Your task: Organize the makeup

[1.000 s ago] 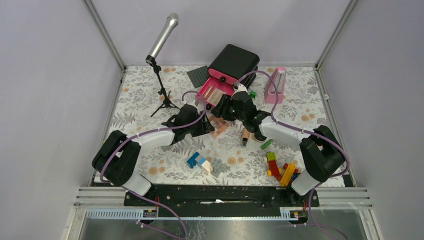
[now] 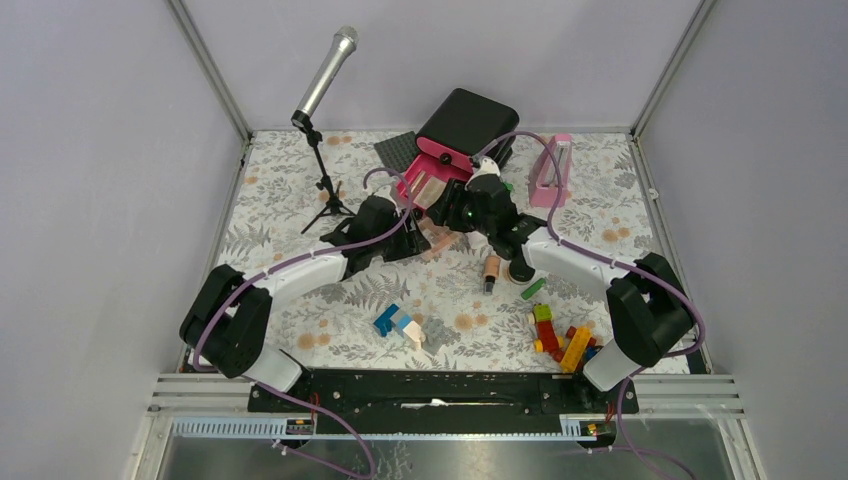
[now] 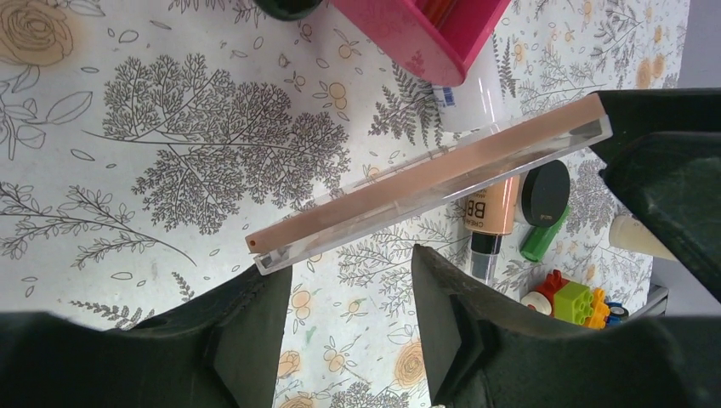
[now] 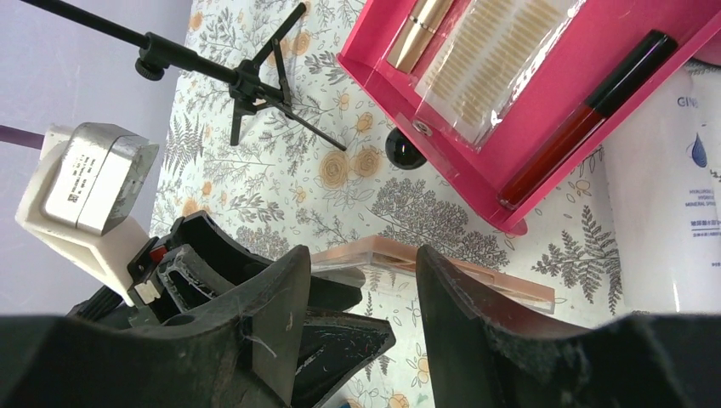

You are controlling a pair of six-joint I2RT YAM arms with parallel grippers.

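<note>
A flat, clear-edged makeup palette (image 3: 434, 178), tan inside, is tilted nearly edge-on in the left wrist view. My left gripper is shut on it at its near end, fingertips spread by its width. My right gripper has its fingers apart close to the palette's far side; the right wrist view shows part of the palette behind them. The pink drawer (image 4: 527, 178) stands pulled out beyond, holding a gold tube (image 4: 420, 34), a beige patch sheet (image 4: 493, 64) and a dark red lip gloss (image 4: 587, 119).
A BB cream tube (image 3: 491, 208) and round black-lidded jar (image 3: 545, 194) lie right of centre. A white bottle (image 4: 663, 195) sits beside the drawer. Toy bricks (image 2: 548, 335) and a blue block piece (image 2: 387, 319) lie in front. A microphone stand (image 2: 327, 190) rises back left.
My right gripper has shifted slightly up and right, away from the left one. My left gripper has shifted slightly toward the drawer, and the palette looks more tilted from above.
</note>
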